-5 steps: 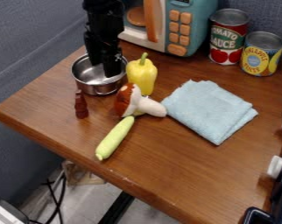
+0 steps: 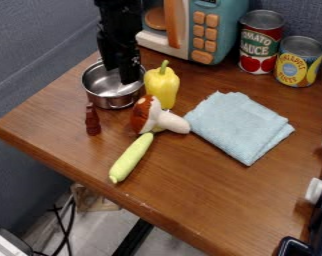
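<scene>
The black gripper (image 2: pixel 121 62) hangs from the top over a steel bowl (image 2: pixel 113 98) at the left back of the wooden table, its lower end at the bowl; whether it is open or shut I cannot tell. Right of the bowl stands a yellow pepper (image 2: pixel 163 87). In front of that lie a red-and-white mushroom (image 2: pixel 156 119) and a pale yellow-green corn or zucchini (image 2: pixel 130 158). A small dark red bottle (image 2: pixel 93 121) stands in front of the bowl.
A toy microwave (image 2: pixel 197 32) is at the back, with two cans (image 2: pixel 259 45) (image 2: pixel 299 62) to its right. A folded blue cloth (image 2: pixel 243 127) lies on the right. The table's (image 2: pixel 184 203) front is mostly clear. A dark appliance edge is at the far right.
</scene>
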